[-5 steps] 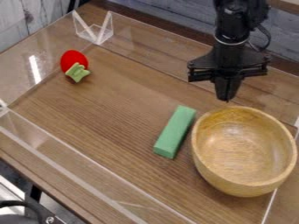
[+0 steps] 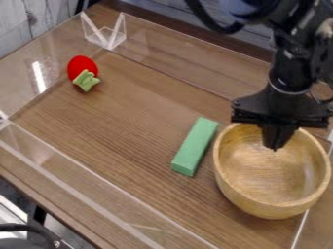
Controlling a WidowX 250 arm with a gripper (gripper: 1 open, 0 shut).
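My black gripper (image 2: 268,136) hangs at the right over the back rim of a large tan bowl (image 2: 267,185), its fingertips low at or just above that rim. It looks shut, with nothing visible between its fingers. Left of the bowl lies a green block (image 2: 196,147) on the wooden table (image 2: 117,146).
A red object (image 2: 82,67) with a small green piece (image 2: 85,82) beside it sits at the upper left. A clear plastic V-shaped piece (image 2: 104,29) stands at the back left. The middle and front left of the table are clear.
The arm has come forward and to the right, from over the table behind the bowl to the bowl's back rim. The objects have not visibly moved.
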